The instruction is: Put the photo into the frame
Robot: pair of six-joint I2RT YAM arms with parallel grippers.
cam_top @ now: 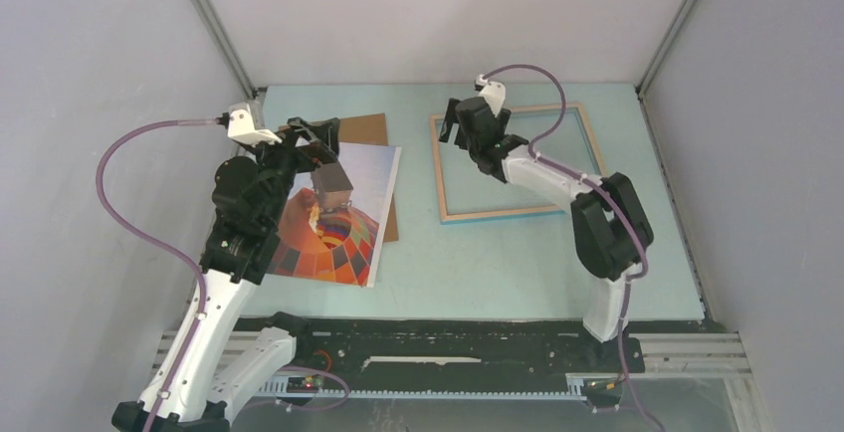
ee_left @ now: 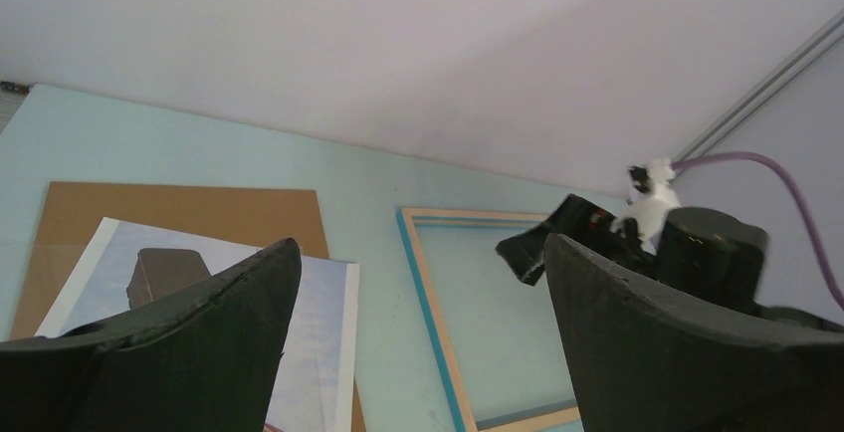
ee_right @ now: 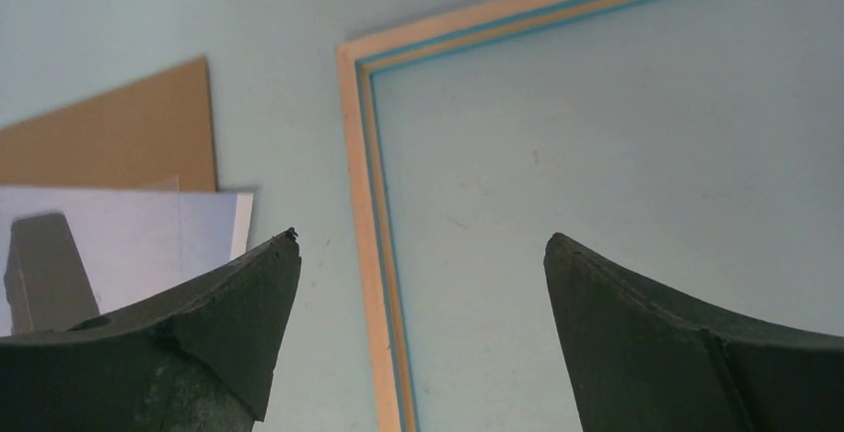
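The photo [cam_top: 336, 241], a hot-air balloon print with white edges, lies on the left side of the table, partly over a brown board [cam_top: 360, 130]. An empty wooden frame [cam_top: 440, 178] with blue sides lies flat on the right. Over the photo's upper part hovers my left gripper [cam_top: 323, 141], open and holding nothing. My right gripper [cam_top: 453, 123] is above the frame's far left corner, its fingers apart. In the right wrist view that corner of the frame [ee_right: 366, 203] shows between the open fingers, and the photo [ee_right: 214, 228] appears at the left.
Bare pale table [cam_top: 418, 283] separates photo and frame and runs along the front. White walls [cam_top: 448, 14] enclose the back and both sides. A purple cable [cam_top: 617, 208] trails along the right arm.
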